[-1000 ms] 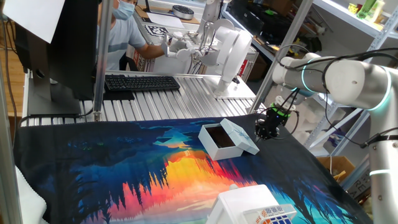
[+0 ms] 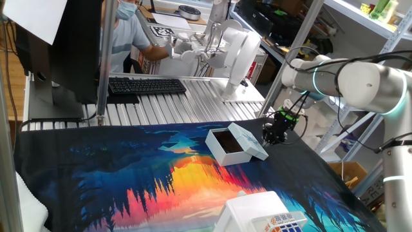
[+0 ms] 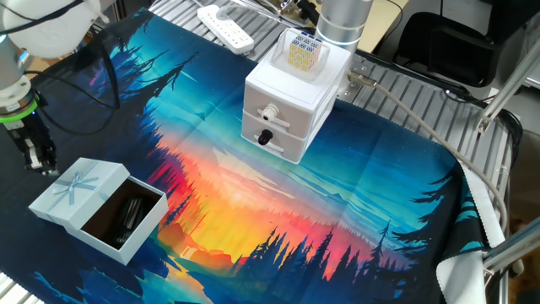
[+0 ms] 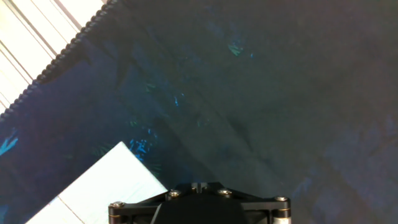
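Observation:
A pale blue-grey gift box [image 3: 126,249] stands on the printed cloth with its dark interior partly showing. Its lid [image 3: 80,192], with a ribbon bow, sits askew, covering part of the opening and tilting down on the gripper side. Inside lies a dark object [image 3: 130,213], too dim to identify. Just beyond the lid, over the dark corner of the cloth, my gripper [image 2: 274,142] points down, apart from the box. In the wrist view the gripper looks shut, fingertips together at the bottom edge, nothing visible between them. A pale corner of the lid [image 4: 118,180] shows to its left.
A small white drawer unit [image 3: 287,101] with a clear container of patterned cubes [image 3: 304,55] on top stands across the cloth. Behind it lies a power strip [image 3: 226,29]. The middle of the cloth [image 3: 245,203] is clear. A person sits beyond the table.
My gripper has shifted slightly beside the box, by a small amount only. The box, lid and drawer unit have not moved.

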